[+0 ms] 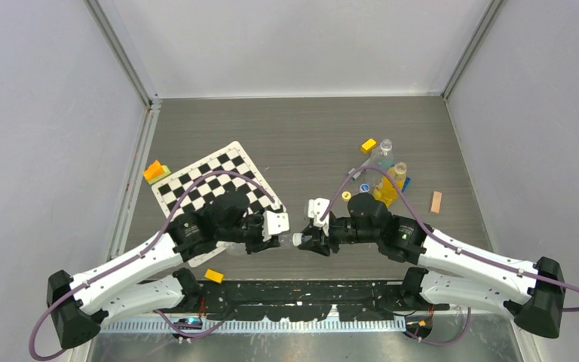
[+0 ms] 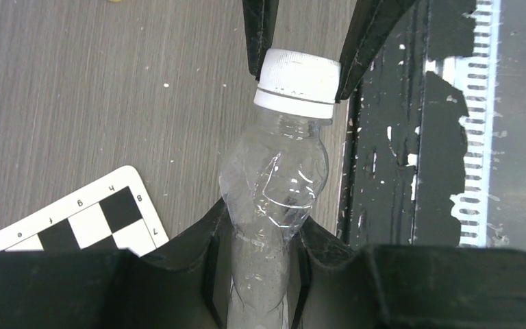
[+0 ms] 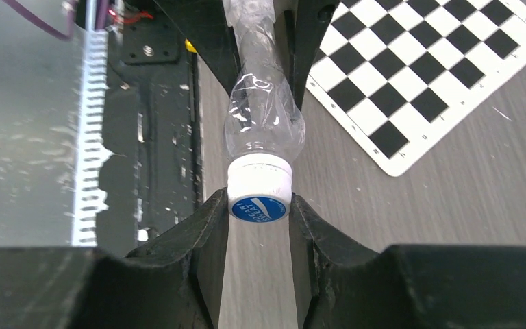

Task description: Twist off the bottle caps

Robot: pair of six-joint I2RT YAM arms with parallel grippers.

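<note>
A clear plastic bottle (image 2: 274,178) is held roughly level between my two arms, its white cap (image 2: 298,77) towards the right arm. My left gripper is shut around the bottle's body. From the other side, my right gripper has its fingers against both sides of the cap, whose blue-printed top (image 3: 259,209) faces the right wrist camera. The cap sits at the bottle's neck (image 2: 287,125); how tightly it is screwed on does not show. In the top view only a small piece of bottle (image 1: 286,238) shows between the grippers.
Another clear bottle (image 1: 381,154) and a yellow-filled bottle (image 1: 389,190) stand behind the right arm, near several small objects. A checkerboard (image 1: 230,162) lies under the left arm. The table's back middle (image 1: 294,136) is bare.
</note>
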